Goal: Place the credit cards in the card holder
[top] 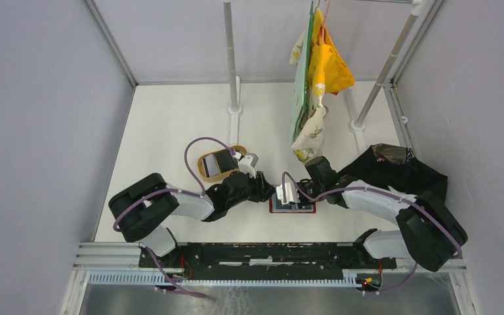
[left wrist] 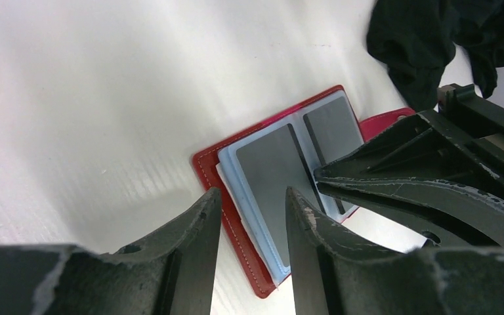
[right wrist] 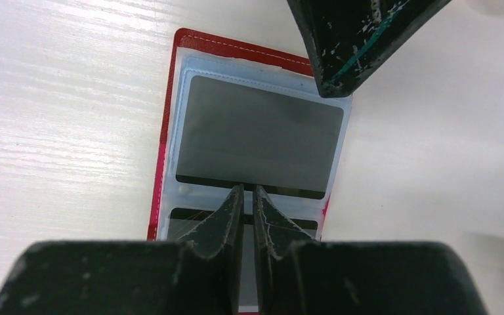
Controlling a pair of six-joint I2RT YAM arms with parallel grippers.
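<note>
The red card holder (top: 275,210), with pale-blue sleeves and grey windows (right wrist: 256,138), lies open at front centre. My left gripper is over its left end, fingertips apart in the left wrist view; whether anything is between them is unclear. My right gripper is shut over the holder, its fingertips at the lower edge of the upper window in the right wrist view; I cannot make out anything between them. The other arm's dark body hangs over the holder in both wrist views.
A tan tray (top: 207,172) with dark and light flat items sits behind my left arm. Cloths (top: 328,62) hang from a rack at the back. A black cloth (top: 426,177) lies at the right. The front left table is clear.
</note>
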